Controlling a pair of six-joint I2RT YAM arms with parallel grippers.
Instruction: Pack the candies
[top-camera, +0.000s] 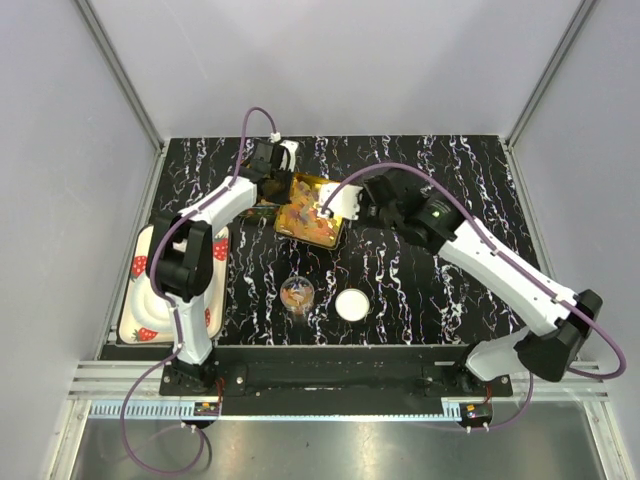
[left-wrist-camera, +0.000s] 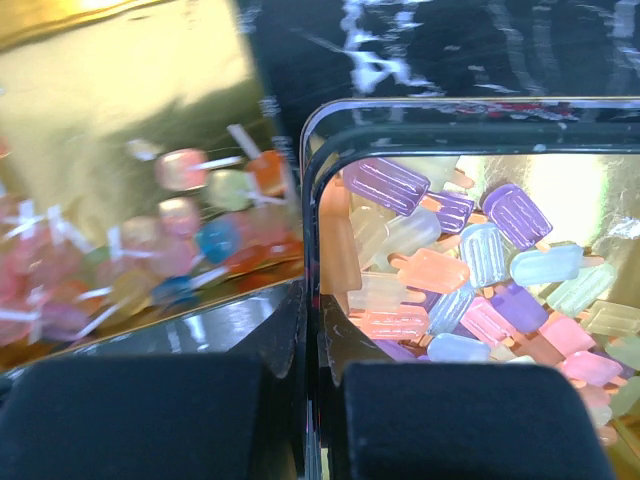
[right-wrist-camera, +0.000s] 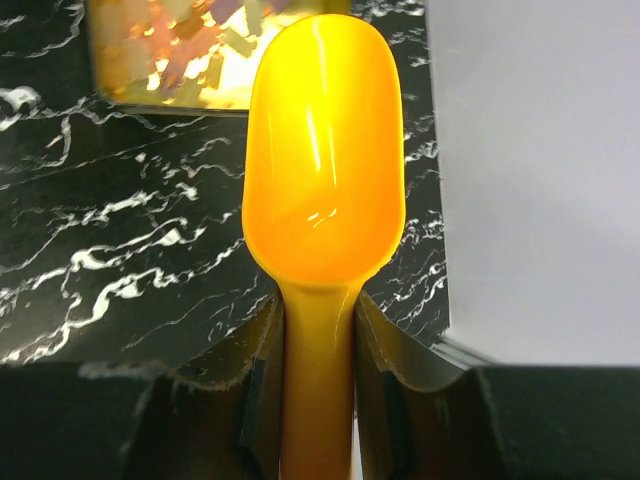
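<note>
A clear bin (top-camera: 312, 238) of popsicle-shaped candies (left-wrist-camera: 490, 250) stands at the back middle of the table. My left gripper is shut on its thin left rim, which runs between the fingers. A yellow scoop (right-wrist-camera: 325, 150) is held by its handle in my right gripper, bowl pointing away from the hand. In the top view the right hand is over the bin's right side; the scoop is mostly hidden there. The right wrist view shows no candy in the bowl. A round clear jar (top-camera: 297, 293) with some candies inside stands in front of the bin.
A second bin (left-wrist-camera: 130, 80) with lollipops lies left of the first, partly under the left arm. A white round lid (top-camera: 351, 305) rests right of the jar. A strawberry-patterned tray (top-camera: 140, 320) with a white plate is at the left. The table's right side is clear beneath the arm.
</note>
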